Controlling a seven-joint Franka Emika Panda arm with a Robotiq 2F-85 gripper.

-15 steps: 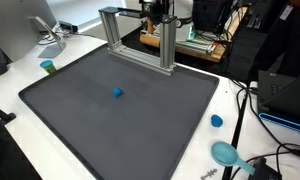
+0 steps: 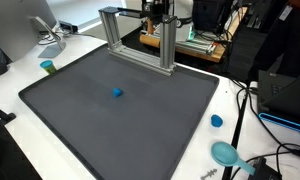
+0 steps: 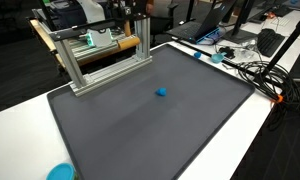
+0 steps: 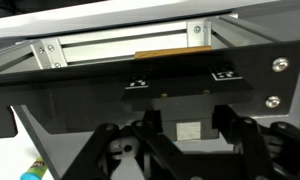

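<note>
In the wrist view my gripper is shut on a small dark piece (image 4: 188,131) with a pale square on it. The piece sits against a long black panel (image 4: 90,105) that spans the view; I cannot tell whether the two are joined. Behind the panel is a pale metal frame (image 4: 100,45) with a brown strip (image 4: 175,52) inside. Both exterior views show a silver-legged rack (image 2: 140,55) at the table's edge, with my gripper at its black top bar.
A dark grey mat (image 2: 120,115) covers most of the white table, with a small blue object (image 2: 117,92) lying on it. A blue piece (image 2: 216,121) and a teal cup-like item (image 2: 230,156) lie at the right. A green container (image 2: 48,67) stands far left. Much of the mat is clear.
</note>
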